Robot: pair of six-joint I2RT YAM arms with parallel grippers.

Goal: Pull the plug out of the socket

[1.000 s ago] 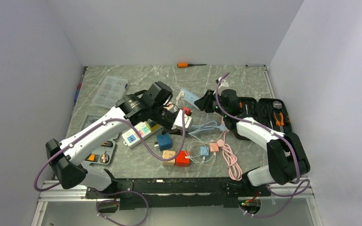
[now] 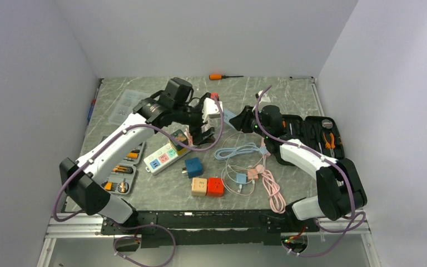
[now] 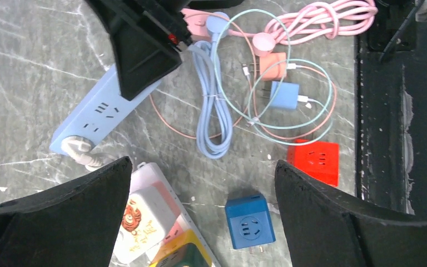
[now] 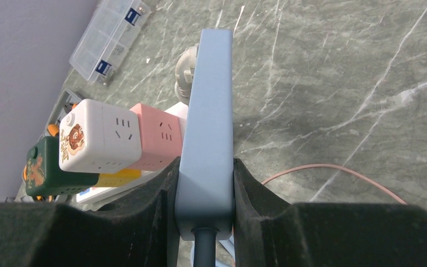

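A light-blue power strip lies in my right gripper; in the right wrist view its end sits between the fingers, which press against both sides. A white plug with a coiled cord is in the strip's far end, partly hidden behind it in the right wrist view (image 4: 183, 72). My left gripper stands open above, nearer the left, with nothing between its fingers; the strip and plug lie beyond its fingertips in the left wrist view.
Cube sockets (image 4: 100, 139) sit on a white strip at left. A blue cube (image 2: 193, 167), red cube (image 2: 215, 187), cable coils (image 2: 272, 189), a tool case (image 2: 322, 139) and a clear box (image 2: 125, 105) surround the arms.
My left arm has moved toward the back and a little to the left since about a second ago. My right arm stays in place.
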